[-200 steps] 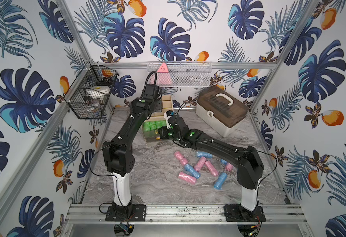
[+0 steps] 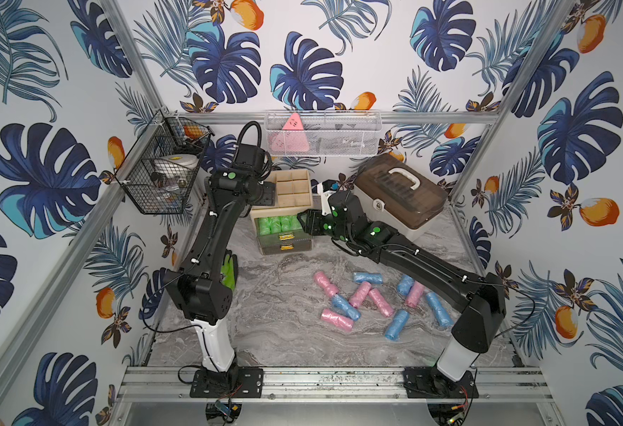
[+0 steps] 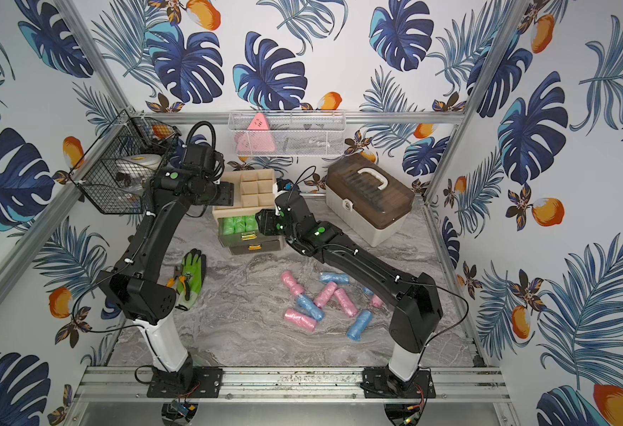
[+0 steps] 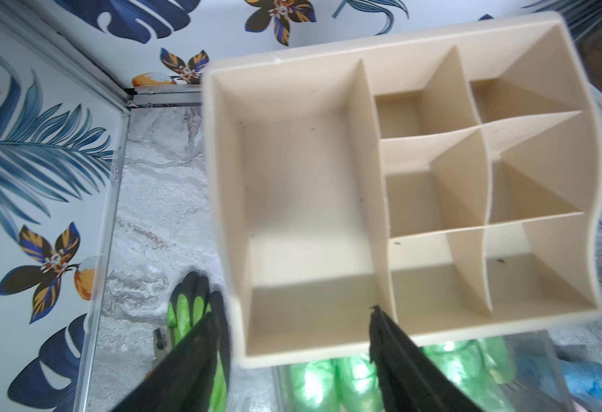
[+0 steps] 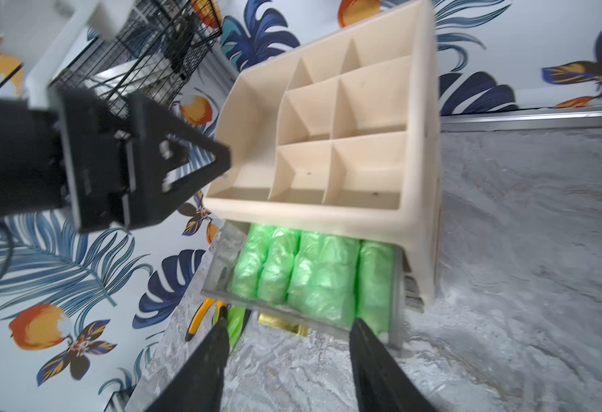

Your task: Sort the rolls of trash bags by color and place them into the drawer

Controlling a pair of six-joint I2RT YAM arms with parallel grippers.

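Observation:
Several green rolls (image 5: pixel 328 278) lie side by side in the pulled-out clear drawer (image 2: pixel 285 248) at the front of the cream organizer (image 4: pixel 308 199). Several pink rolls (image 2: pixel 336 318) and blue rolls (image 2: pixel 397 324) lie loose on the table, to the right and in front of the drawer. My left gripper is open above the organizer's left side, nothing between its fingers. Near the drawer's right end, my right gripper stands open and empty, apart from the green rolls. The right arm hides part of the loose rolls.
A brown-lidded toolbox (image 2: pixel 400 188) stands at the back right. Green-and-black gloves (image 3: pixel 193 275) lie at the left beside orange-handled pliers (image 3: pixel 182 285). A wire basket (image 2: pixel 166 170) hangs on the left wall. The front-middle table has loose rolls on it.
My left arm has swung to the left, uncovering more of the organizer and the green glove. The right gripper has shifted right and up, away from the drawer's middle.

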